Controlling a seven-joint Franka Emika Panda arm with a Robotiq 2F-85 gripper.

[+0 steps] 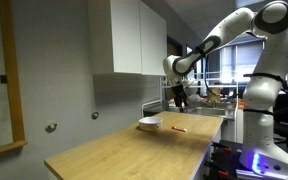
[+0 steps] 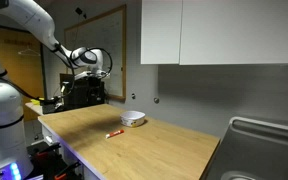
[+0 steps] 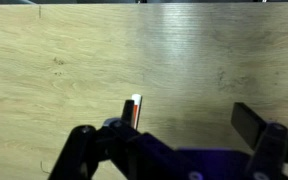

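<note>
A thin red-orange stick-like object with a pale end lies on the wooden table; in exterior view 1 the same stick shows near the table's far end. My gripper hangs well above the tabletop, apart from it. In the wrist view the gripper is open, with bare wood between its fingers. The stick's white end pokes out beyond the left finger, which hides much of the rest. A white bowl stands upright on the table, outside the wrist view.
Most of the table is bare. White cabinets hang over the back side. A wire rack stands near the arm's side of the room, and a board with a light wooden frame is on the wall.
</note>
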